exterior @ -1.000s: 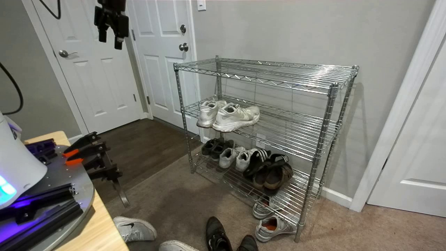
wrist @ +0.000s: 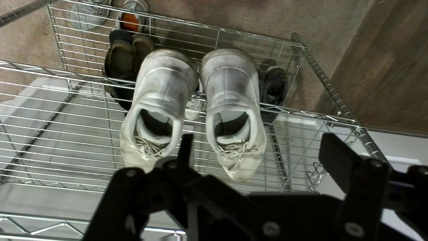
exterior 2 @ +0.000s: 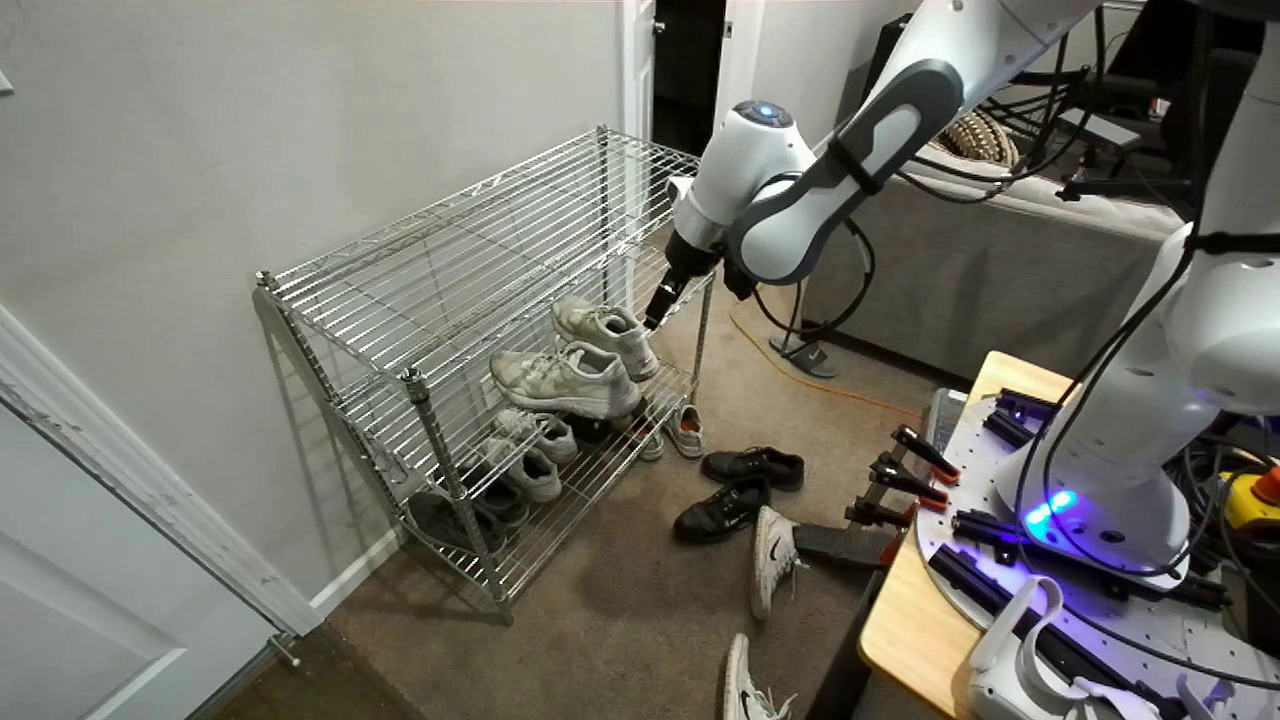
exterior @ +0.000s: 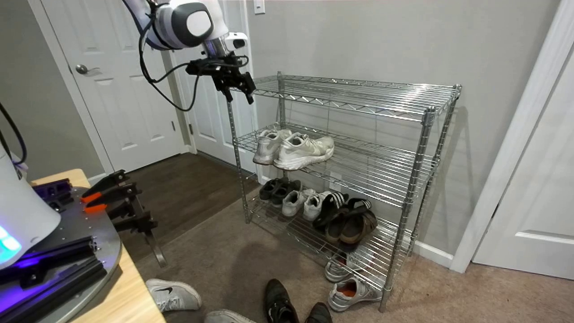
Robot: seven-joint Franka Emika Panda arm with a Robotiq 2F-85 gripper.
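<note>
A pair of off-white sneakers rests on the middle shelf of the wire rack. In the first exterior view, the right sneaker stands beside the left sneaker at the shelf's left end. My gripper hangs above them, near the rack's top left corner. From the wrist, both sneakers show heels toward the top of the picture; one sneaker is further left, the other sneaker lies visually between my open fingers. Nothing is held. The second exterior view shows the gripper just beyond the sneakers' heels.
The top shelf is empty. Sandals and several shoes crowd the bottom shelf. On the carpet lie black shoes and a white sneaker. Free room remains on the middle shelf's right side. A rack post stands close to the gripper.
My gripper has moved right and down, from in front of the doors to the rack's left top corner. The shoes and the rack have stayed put.
</note>
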